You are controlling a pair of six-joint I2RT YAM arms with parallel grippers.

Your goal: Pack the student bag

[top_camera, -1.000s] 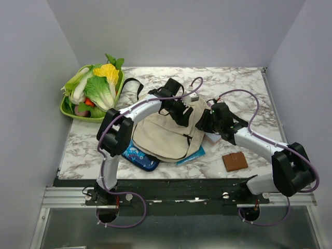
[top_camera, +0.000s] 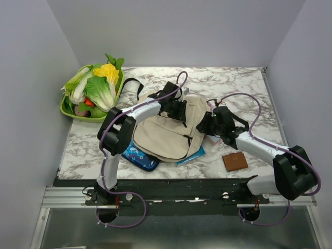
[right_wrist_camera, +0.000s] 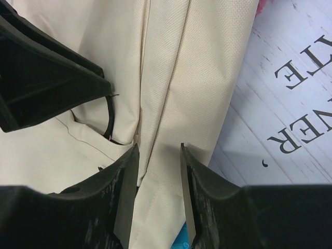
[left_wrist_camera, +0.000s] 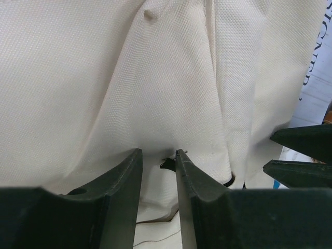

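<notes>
The cream canvas bag (top_camera: 161, 140) lies flat in the middle of the table. My left gripper is over its upper right part, fingers apart, above a dark zipper pull in the fabric. My right gripper is at the bag's right edge, fingers apart over a folded cream seam. Nothing clear shows held in either. A printed paper (right_wrist_camera: 280, 109) lies beside the bag under that edge. A blue pencil case (top_camera: 141, 160), a blue booklet (top_camera: 191, 158) and a brown wallet (top_camera: 235, 161) lie around the bag.
A green basin of vegetables (top_camera: 93, 91) fills the back left. Clear marble table (top_camera: 249, 78) shows at the back right and front left. The two grippers are close together.
My left gripper has turned and shifted slightly left over the bag. The right gripper has moved only slightly.
</notes>
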